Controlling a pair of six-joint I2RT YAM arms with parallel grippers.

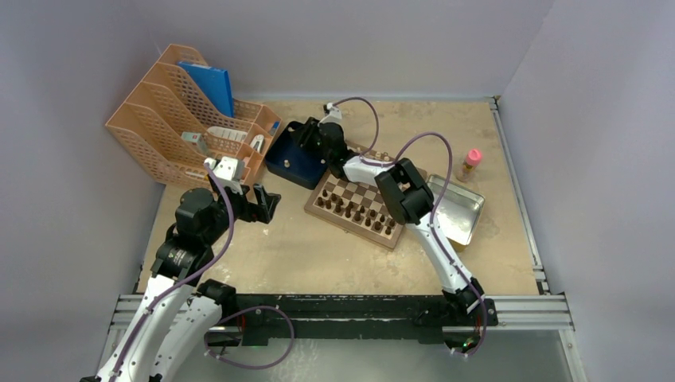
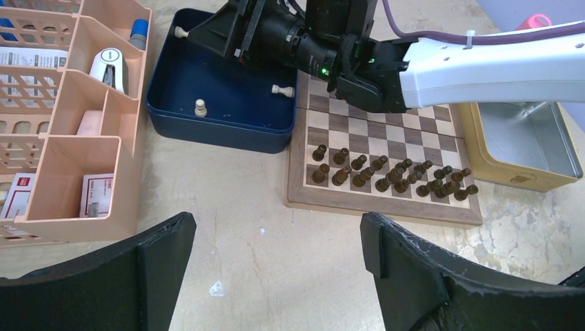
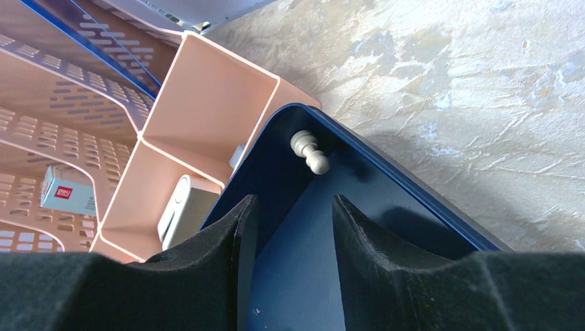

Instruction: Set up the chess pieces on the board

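Note:
The chessboard (image 1: 344,213) carries rows of dark pieces (image 2: 377,164) along its near side. My right gripper is open over the dark blue bin (image 1: 290,167), above a white piece (image 3: 310,152) lying by the bin's corner, nothing between its fingers. Other white pieces (image 2: 200,107) stand or lie in the bin, one lying near its right side. My left gripper is open over bare table at the front left, nothing between its fingers.
A peach organizer (image 1: 159,119) is at the back left. A metal tin (image 1: 459,211) and pink-capped bottle (image 1: 471,159) are at the right. The front of the table is clear.

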